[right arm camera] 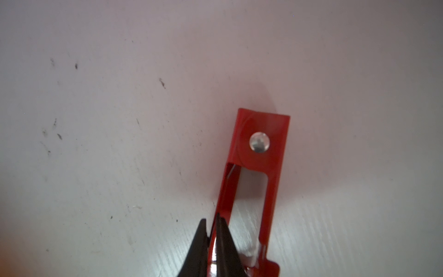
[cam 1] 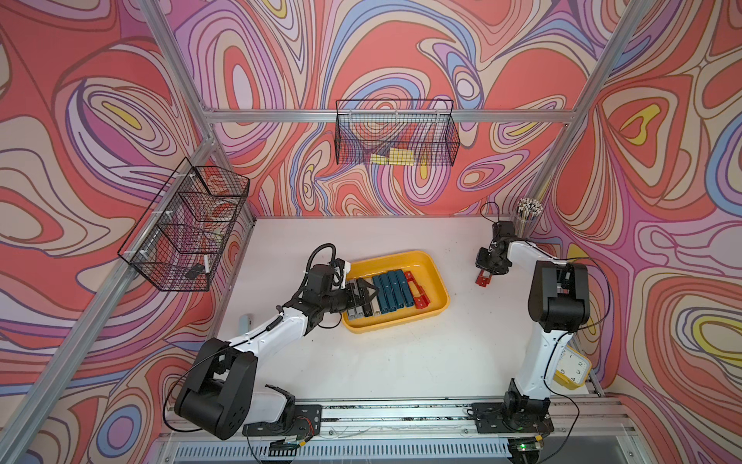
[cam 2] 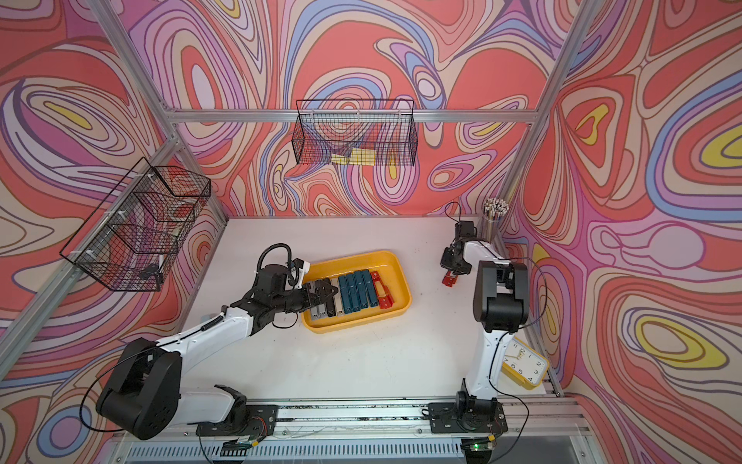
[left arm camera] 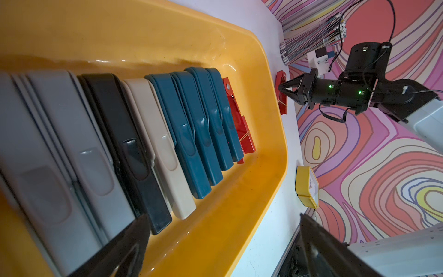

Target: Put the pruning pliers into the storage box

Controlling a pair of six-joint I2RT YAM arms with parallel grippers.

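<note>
A red metal tool, apparently the pruning pliers, lies on the table right of the yellow storage box. My right gripper is over its lower part, fingers shut at its left side bar; whether that bar is between them is unclear. My left gripper stands open over the left end of the box, which holds a row of grey, black, beige and blue cases and a red item at the right end.
A cup of thin sticks stands at the back right, behind my right arm. A yellow clock-like box is at the front right. Wire baskets hang on the frame. The table is clear between storage box and right gripper.
</note>
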